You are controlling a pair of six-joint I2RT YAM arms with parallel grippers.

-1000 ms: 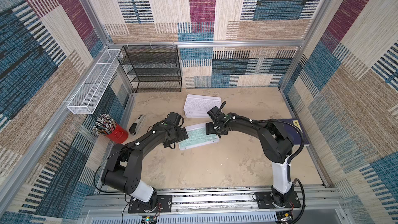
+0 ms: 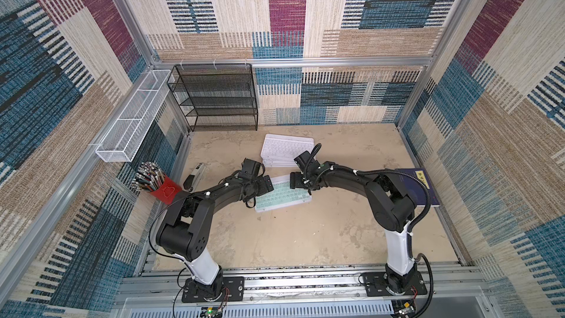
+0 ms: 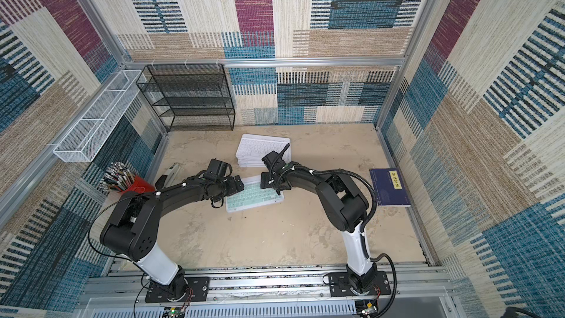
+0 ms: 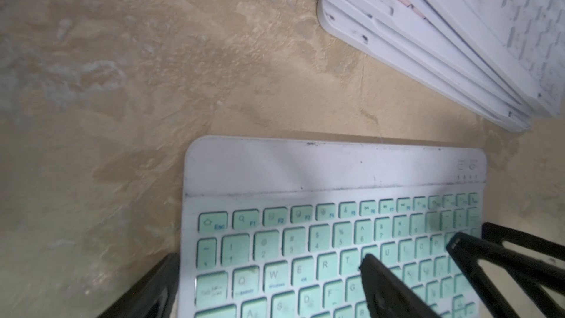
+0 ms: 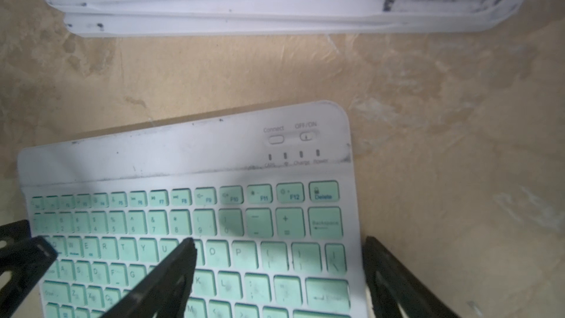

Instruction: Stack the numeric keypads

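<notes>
A white keyboard with mint-green keys (image 4: 297,271) lies flat on the table, slightly slanted in the top views. My left gripper is open over its left end, one finger (image 4: 156,288) just outside the left edge and the other above the keys. At the right end, my right gripper stands open, its outer finger (image 5: 382,271) close beside the right edge and the inner one over the keys. Whether either outer finger touches the edge, I cannot tell. Behind lies a stack of white keyboards (image 2: 287,148), some pink keys showing between its layers.
Left on the table are a red pen cup (image 2: 166,190) and a black-and-white cutter (image 2: 193,176). A black wire rack (image 2: 217,97) stands at the back left, and a dark blue book (image 3: 388,187) lies far right. The table front is clear.
My left gripper has moved right over the keyboard's left end, and the keyboard has shifted very slightly right. My right gripper has edged slightly left.
</notes>
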